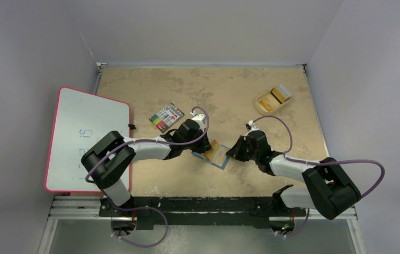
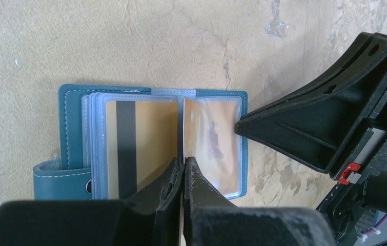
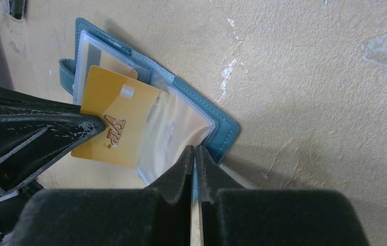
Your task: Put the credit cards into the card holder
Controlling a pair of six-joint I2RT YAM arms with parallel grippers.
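Observation:
The teal card holder (image 2: 70, 128) lies spread on the table with its clear sleeves showing. A gold card (image 3: 111, 118) stands tilted over the clear sleeve (image 3: 178, 120), and my left gripper is shut on it. From the left wrist that card is seen nearly edge-on. Its far edge meets the sleeve near the opening; whether it is inside, I cannot tell. My right gripper is shut on the sleeve's outer edge, at the holder's right side. Another gold card with a dark stripe (image 2: 126, 146) lies in the sleeve on the left.
A tan box (image 1: 264, 107) holding more cards stands at the back right. Behind my left arm lies a pack of coloured markers (image 1: 167, 117). The whiteboard (image 1: 89, 143) takes up the left side. Bare table lies beyond both arms.

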